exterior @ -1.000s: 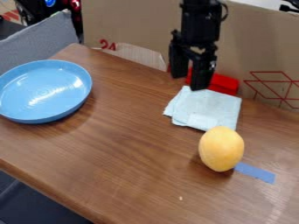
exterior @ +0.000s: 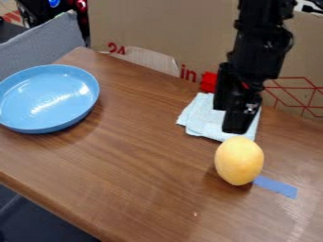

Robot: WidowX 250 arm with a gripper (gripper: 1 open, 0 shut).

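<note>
My black gripper (exterior: 236,104) hangs open above a folded light blue cloth (exterior: 202,117), covering part of it from view. A round yellow fruit (exterior: 239,161) rests on the wooden table in front of the gripper, below it in the view. At the left lies a blue plate (exterior: 48,96) with nothing on it.
A red object (exterior: 207,81) sits behind the cloth against a cardboard box (exterior: 161,28). A strip of blue tape (exterior: 277,187) lies right of the fruit. The middle and front of the wooden table (exterior: 127,180) are otherwise clear.
My gripper has come down and forward, toward the camera and slightly right, from near the red object to over the cloth, closer to the fruit.
</note>
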